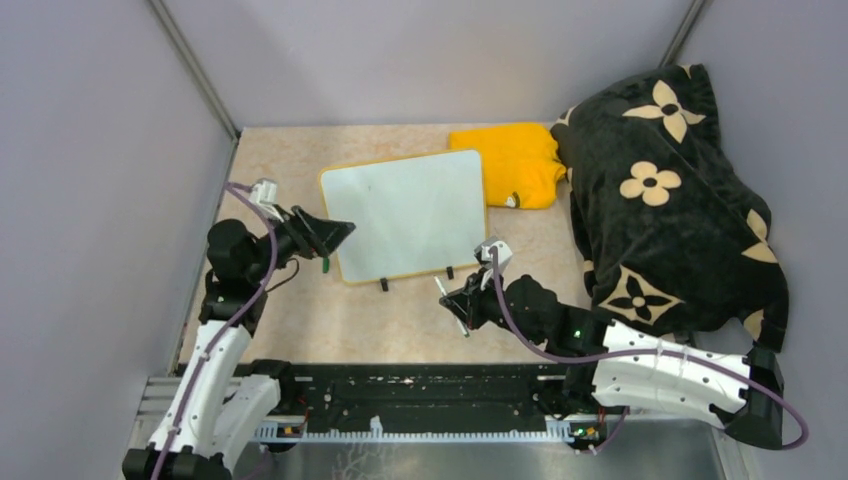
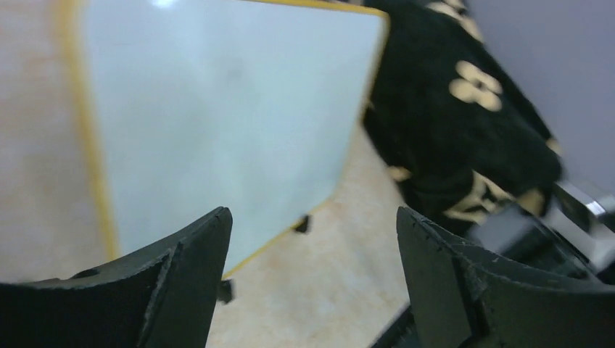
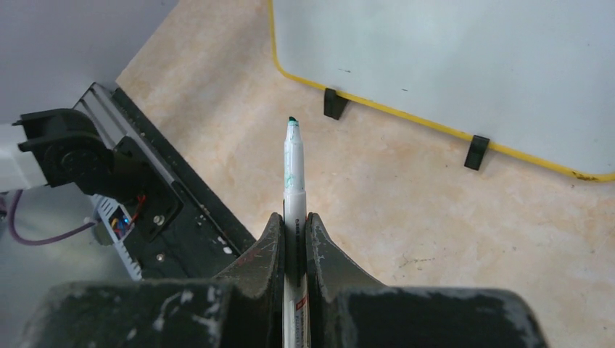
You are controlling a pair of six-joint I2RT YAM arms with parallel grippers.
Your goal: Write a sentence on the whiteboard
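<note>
The whiteboard (image 1: 410,215), white with a yellow rim, lies tilted on the table and looks nearly blank. In the right wrist view, my right gripper is shut on a white marker (image 3: 294,174), its dark green tip bare and pointing away, clear of the board's lower edge. Near the board's left edge lies a small green cap (image 1: 326,265). My left gripper stands open with nothing between its fingers; from the top it hovers by the board's left side, above the cap.
Two black clips (image 1: 384,285) sit at the board's lower edge. A yellow cloth (image 1: 512,160) and a dark flowered blanket (image 1: 650,230) lie to the right. The tabletop (image 1: 340,325) in front of the board is clear.
</note>
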